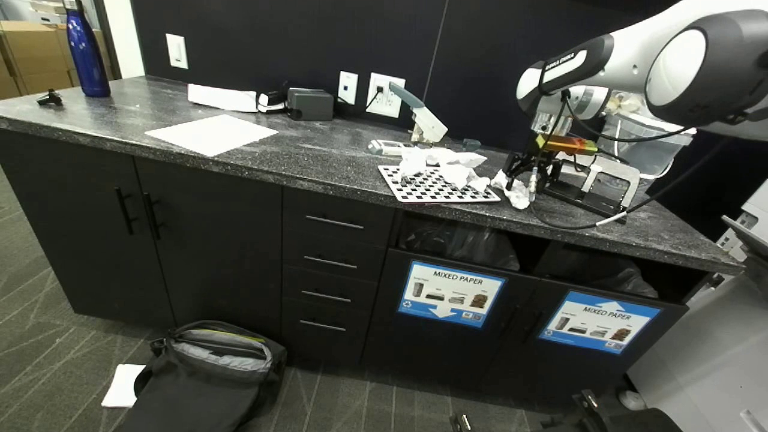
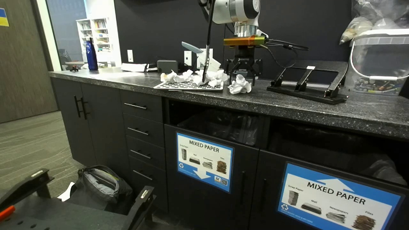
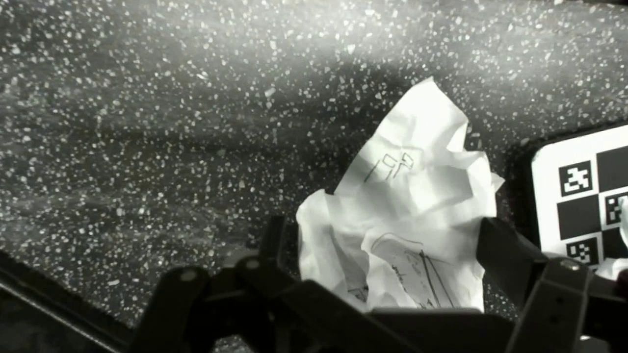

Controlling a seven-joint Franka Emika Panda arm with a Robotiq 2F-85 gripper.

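Observation:
A crumpled white paper with pen marks lies on the dark speckled counter, apart from the checkered board. My gripper is open low over it, one finger off to its left and the other close by its right edge. Whether that right finger touches the paper, I cannot tell. From exterior view 2, the gripper points down just behind the paper ball. In exterior view 1 the same paper is partly covered by the gripper and a cable.
More crumpled paper covers part of the board. A black stand and a clear bin stand to the right, a blue-grey-handled device behind the board. Counter extends left, past a flat sheet, to a blue bottle and other things. Below are open "MIXED PAPER" slots.

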